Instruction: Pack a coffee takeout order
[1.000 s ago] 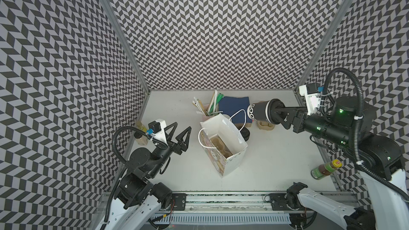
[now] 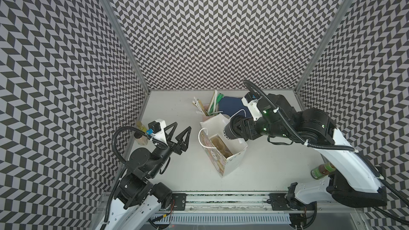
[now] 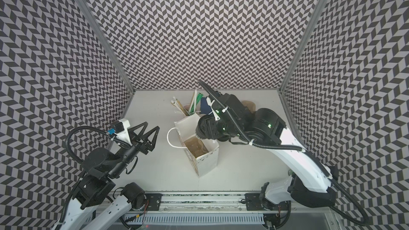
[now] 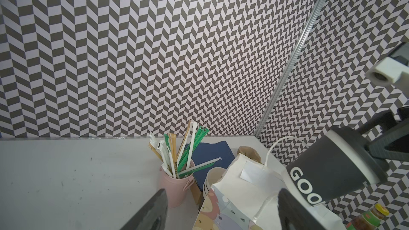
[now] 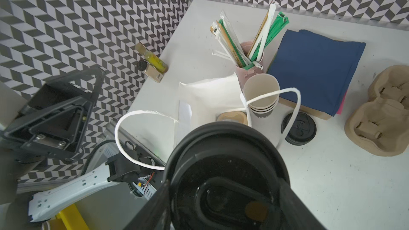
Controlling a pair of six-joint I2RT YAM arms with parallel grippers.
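Note:
A white paper bag (image 2: 234,164) with rope handles stands open in the middle of the table. A brown cardboard cup carrier (image 3: 196,147) lies at its bottom. My right gripper is shut on a black lidded coffee cup (image 4: 317,170), lettered "GOO". The cup hangs tilted over the bag's right side, base toward the opening; its black lid (image 5: 204,161) faces the right wrist camera. Left of the bag, apart from it, my left gripper (image 2: 181,128) stands open with nothing between its fingers.
Behind the bag are a pink bucket (image 4: 173,189) of straws, stacked paper cups (image 5: 260,91) and dark blue napkins (image 5: 317,66). A loose black lid (image 5: 299,128) and another carrier (image 5: 379,119) lie to the right. Bottles (image 5: 153,61) stand far left; another bottle (image 2: 322,170) stands front right.
My right gripper has carried the cup leftward from above the right side of the table to over the bag, tilting its base further down. The left arm and the bag stay put.

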